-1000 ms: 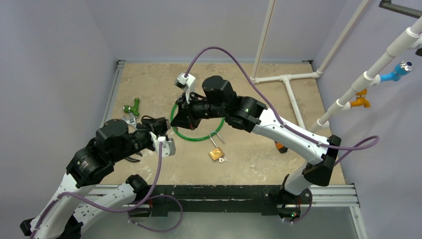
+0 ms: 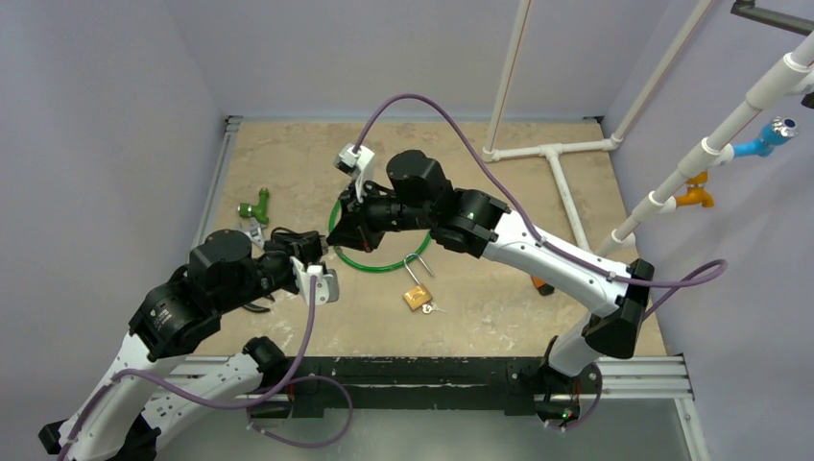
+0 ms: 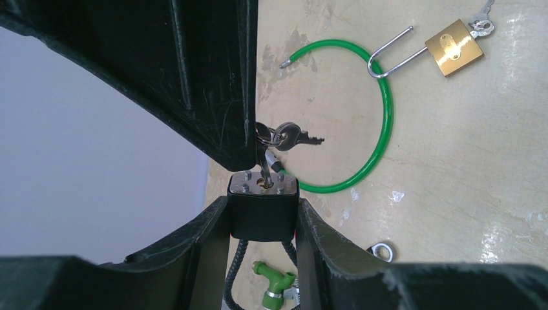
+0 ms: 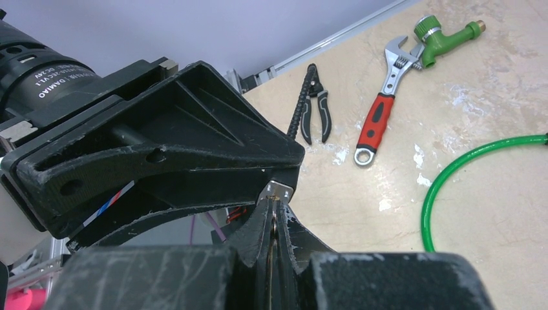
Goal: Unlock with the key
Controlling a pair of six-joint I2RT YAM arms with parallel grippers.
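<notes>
My left gripper is shut on a black lock [image 3: 262, 218] with a metal face and braided cable. My right gripper, in the left wrist view a large black shape above the lock, is shut at a key [image 3: 265, 168] that points down into the keyhole, apparently in it; how deep cannot be told. A second key [image 3: 300, 137] dangles from the ring beside it. In the top view both grippers meet left of centre, above the board. A brass padlock [image 3: 455, 49] with keys [image 3: 481, 24] lies on the board.
A green hose [image 3: 384, 123], green fitting [image 4: 446, 42], wrench [image 4: 375, 119] and pliers [image 4: 325, 116] lie on the board [image 2: 480, 317]. White pipes [image 2: 566, 192] with blue [image 2: 754, 146] and orange [image 2: 693, 195] taps stand at the right. The front middle of the board is mostly clear.
My right arm and wrist have shifted slightly down in the top view, by a few pixels. The left arm looks almost still.
</notes>
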